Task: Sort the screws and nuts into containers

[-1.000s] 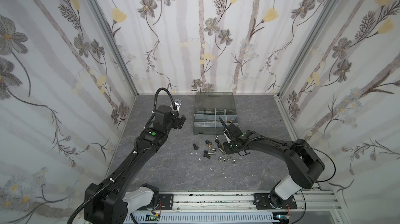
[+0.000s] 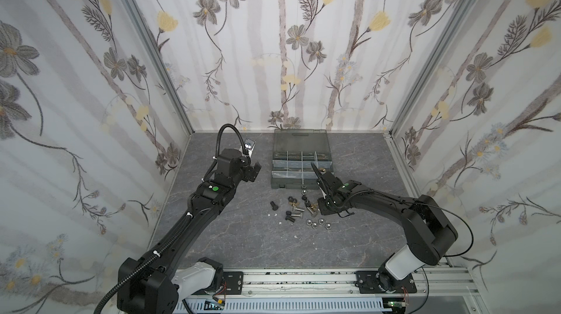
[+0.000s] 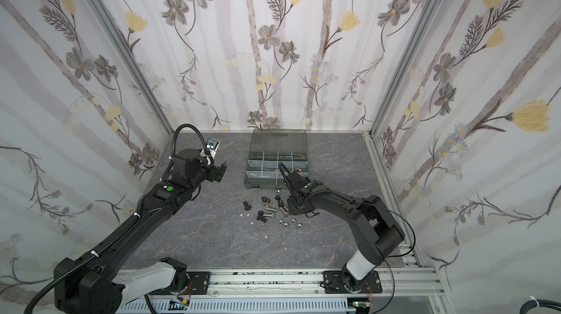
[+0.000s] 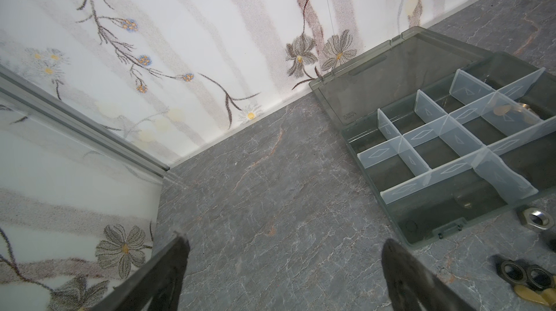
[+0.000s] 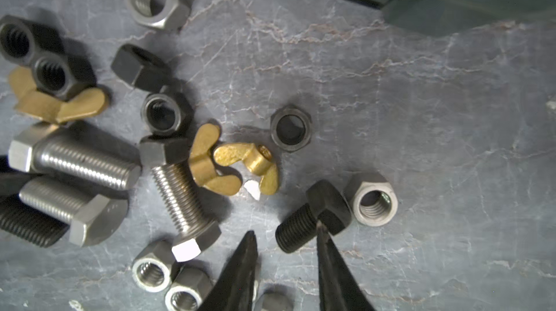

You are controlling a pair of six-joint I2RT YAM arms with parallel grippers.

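Observation:
A lidded grey organiser (image 4: 370, 198) with clear dividers stands open at the back centre, a metal piece in a right compartment. Before it lie bolts (image 5: 87, 160), a black bolt (image 5: 295, 230), silver nuts (image 5: 370, 209), black nuts (image 5: 289, 128) and brass wing nuts (image 5: 202, 169), loose on the table. My right gripper hangs over the pile, fingers part open, beside the black bolt; nothing is visibly held. My left gripper stands open left of the organiser, nothing between its fingers.
The grey marble table (image 4: 260, 195) is clear left of the organiser and at the front. Papered walls (image 2: 309, 45) enclose the back and sides.
My right arm has shifted slightly to the right over the pile in the top left view. My left arm has hardly moved.

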